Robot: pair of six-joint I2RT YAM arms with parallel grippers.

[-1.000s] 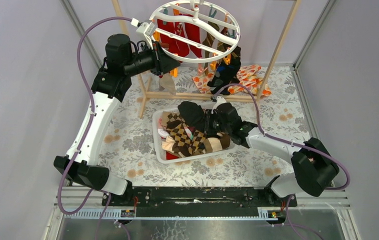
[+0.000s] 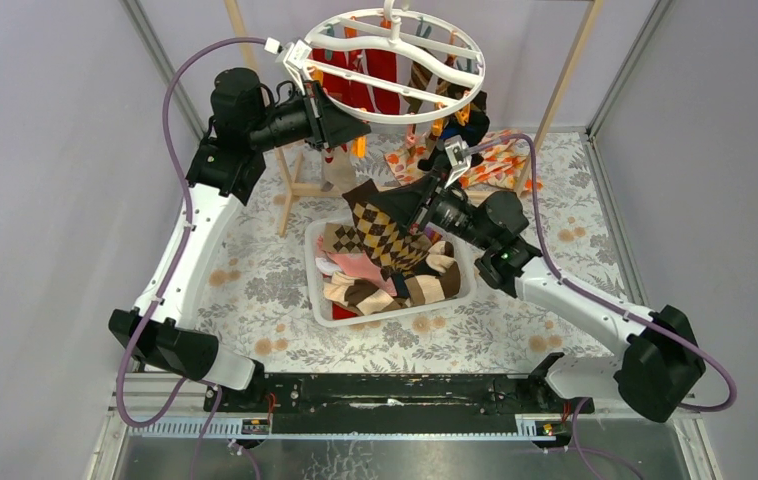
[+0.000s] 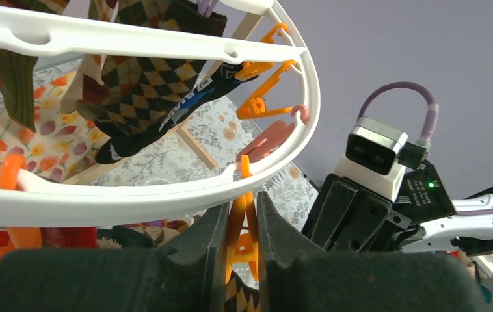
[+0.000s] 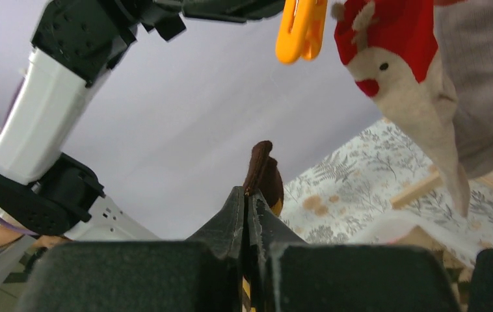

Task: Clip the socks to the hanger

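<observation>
The white round clip hanger [image 2: 390, 119] holds red, dark and patterned socks. My left gripper is shut on an orange clip [image 3: 246, 172] at the hanger's front rim. My right gripper is shut on a brown-and-tan checked sock [image 2: 380, 225], whose top stands above the fingertips in the right wrist view; in the top view it is lifted over the bin, below the hanger. A Santa-face sock [image 4: 400, 65] hangs to one side in the right wrist view.
A white bin [image 2: 320, 310] of mixed socks sits on the floral floor under the hanger. A wooden stand [image 2: 565, 70] frames the hanger, with orange-flowered fabric [image 2: 505, 170] behind. The patterned floor is clear either side of the bin.
My right gripper has risen from the bin toward the hanger, lifting the checked sock. The left gripper has shifted slightly with the hanger.
</observation>
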